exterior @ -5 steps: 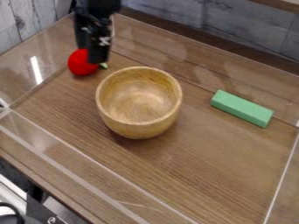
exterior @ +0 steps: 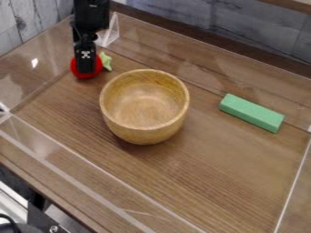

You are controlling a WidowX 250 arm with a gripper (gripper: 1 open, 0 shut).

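A black gripper (exterior: pixel 86 55) reaches down from the top left, open, its fingers around a red round object (exterior: pixel 87 69) with a green top, which rests on the wooden table. A wooden bowl (exterior: pixel 145 106) stands just right and below of the red object. A green block (exterior: pixel 252 112) lies on the right of the table.
The table (exterior: pixel 183 182) is clear across its front and upper right. A pale wall or panel stands at the upper left, behind the arm.
The gripper has moved left from just above and right of the red object to over it, and has come lower around it.
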